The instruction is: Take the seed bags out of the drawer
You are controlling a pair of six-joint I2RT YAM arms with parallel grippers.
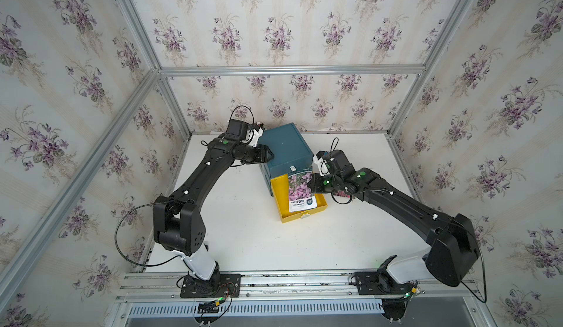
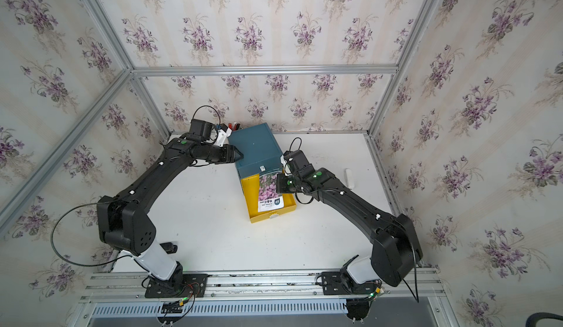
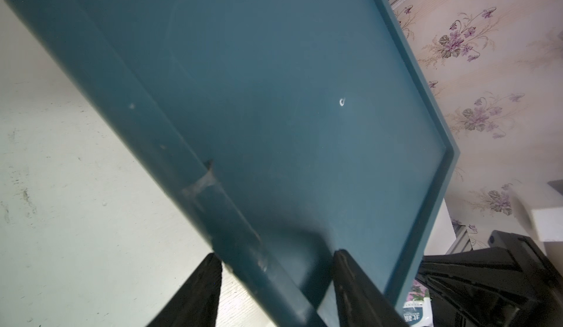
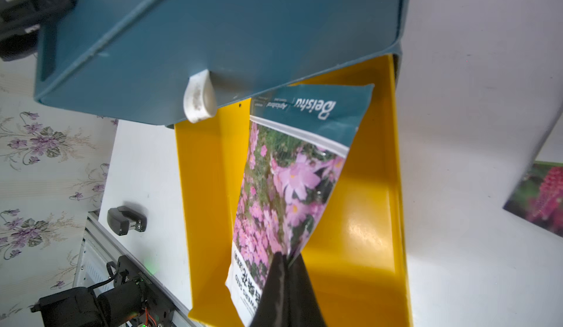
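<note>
My right gripper is shut on the edge of a seed bag with pink flowers and a teal top. In the right wrist view the bag hangs slantwise above the yellow drawer, lifted from its floor. The drawer stands pulled out from the blue-green cabinet; the drawer floor that shows looks bare. Over at the cabinet's left side, my left gripper has its fingers apart, one on each side of the cabinet's edge. Whether its pads press the edge cannot be made out.
On the table to the right of the drawer lies another bag with a red-pink flower picture. A white stick-like object rests farther right. The front of the table is clear but for a small black object at the left. A white pull tab juts from the cabinet.
</note>
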